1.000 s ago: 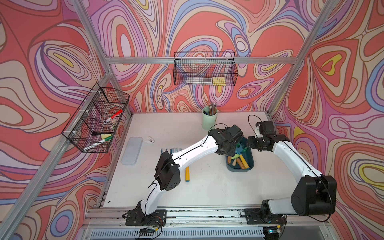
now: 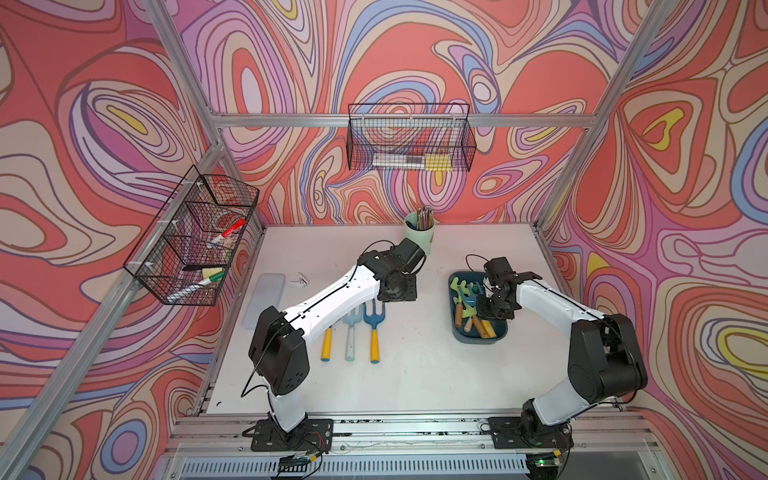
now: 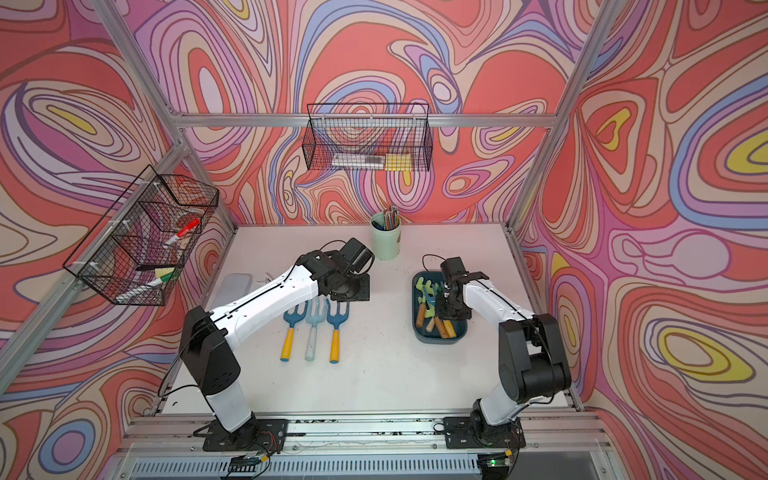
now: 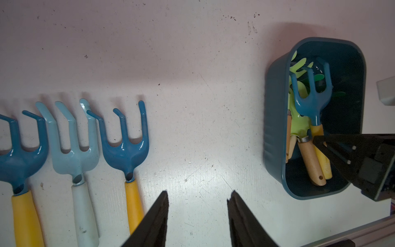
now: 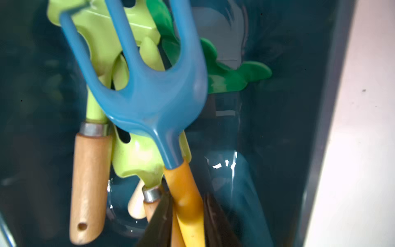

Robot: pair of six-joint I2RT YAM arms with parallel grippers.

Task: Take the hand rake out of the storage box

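A hand rake with blue head (image 5: pixel 148 94) and yellow handle (image 5: pixel 186 205) lies on top inside the dark storage box (image 4: pixel 276 123), over green tools with wooden handles. My right gripper is down in the box, its blurred fingers at either side of that yellow handle; whether they touch it I cannot tell. My left gripper hangs over the table left of the box, open with nothing between its fingers. Three more rakes (image 4: pixel 127 152) lie side by side on the table at left.
A green cup (image 2: pixel 417 240) of utensils stands at the back. A pale tray (image 2: pixel 264 304) lies at the left. Wire baskets (image 2: pixel 412 136) hang on the frame. The table between rakes and box is clear.
My left gripper has moved left, away from above the box. My right gripper has come left and lower, into the box at the rake's handle.
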